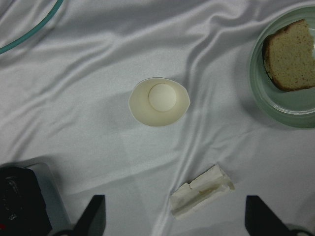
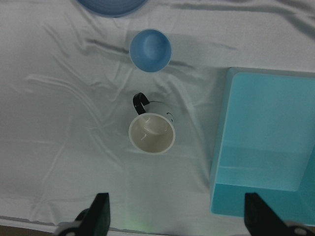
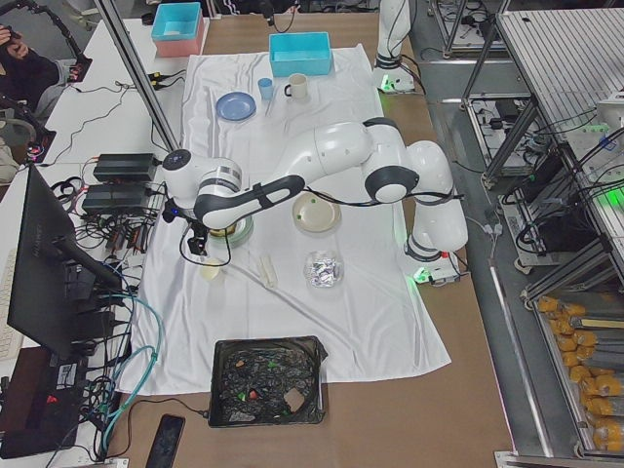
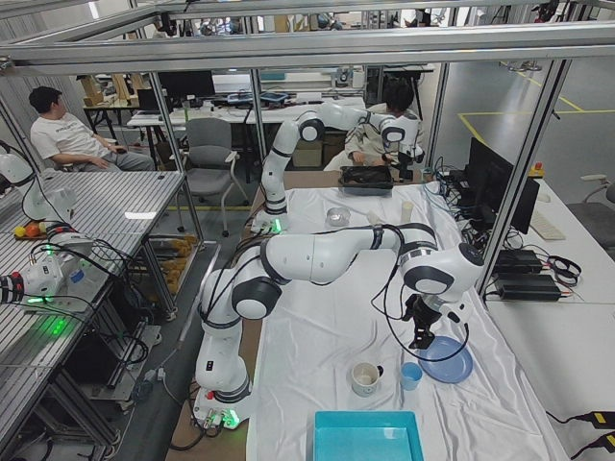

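Observation:
My left gripper is open above the cloth, over a cream paper cup [image 1: 158, 101], a crumpled wrapper [image 1: 201, 191] and a green plate [image 1: 266, 103] holding a bread slice [image 1: 290, 56]. My right gripper is open above a white mug with black handle [image 2: 151, 132], a blue cup [image 2: 150, 50] and a blue plate [image 2: 110, 5]. In the camera left view a beige plate [image 3: 315, 213] and a foil piece [image 3: 324, 269] lie right of the wrapper.
A black lined tray [image 3: 267, 343] sits at the cloth's near edge, a cyan bin [image 2: 256, 128] at the far end. A monitor [image 3: 49, 273] and cables crowd the left side. The cloth's lower middle is fairly clear.

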